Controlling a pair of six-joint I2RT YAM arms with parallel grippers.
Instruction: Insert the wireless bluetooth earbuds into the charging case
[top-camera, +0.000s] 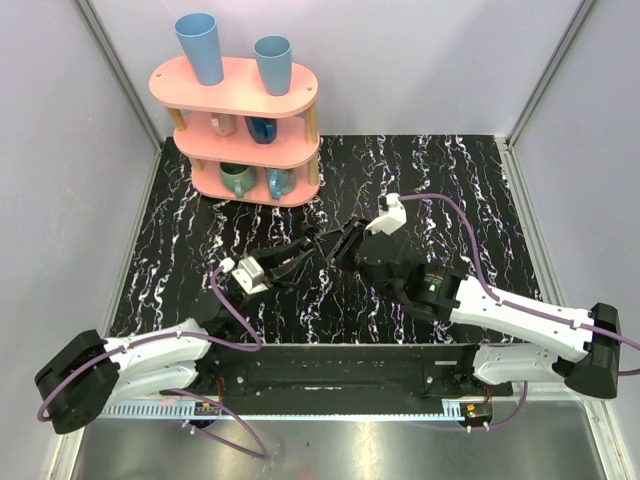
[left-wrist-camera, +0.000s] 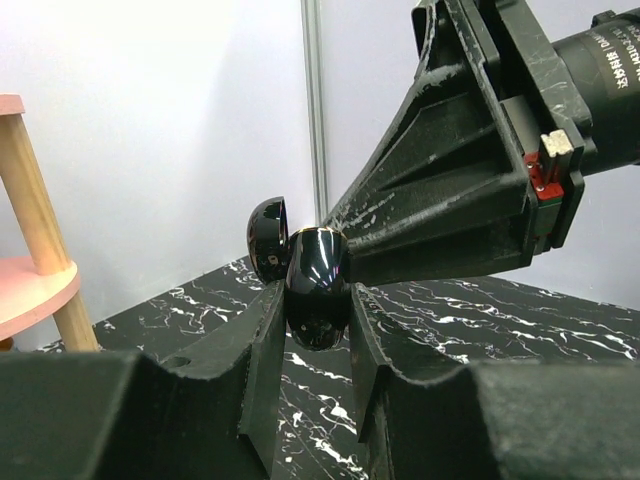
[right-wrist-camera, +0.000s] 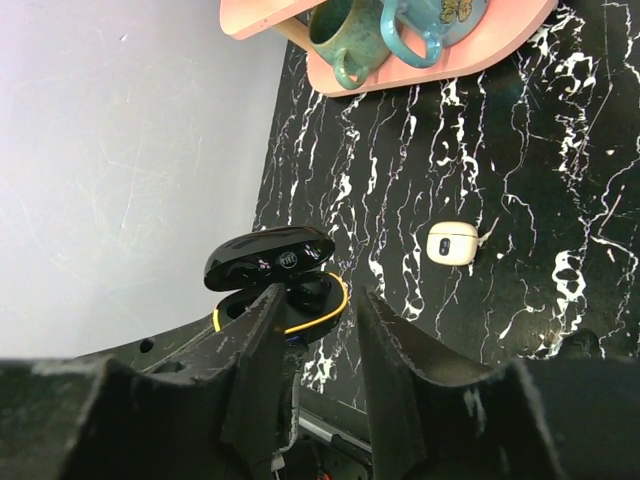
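My left gripper is shut on the black, glossy charging case (left-wrist-camera: 318, 265), held in the air with its lid (right-wrist-camera: 270, 258) raised and a yellow rim on its body (right-wrist-camera: 320, 318). In the top view my left gripper (top-camera: 306, 247) meets my right gripper (top-camera: 345, 240) near the middle. My right gripper is part open beside the case; part of the case's yellow-rimmed body shows between its fingertips. A small white case (right-wrist-camera: 452, 243) lies on the marble table. Whether earbuds sit in the black case is hard to tell.
A pink tiered shelf (top-camera: 235, 90) with cups and mugs stands at the back left. The marble table (top-camera: 430, 170) is clear at the back right. Walls enclose it at the sides and back.
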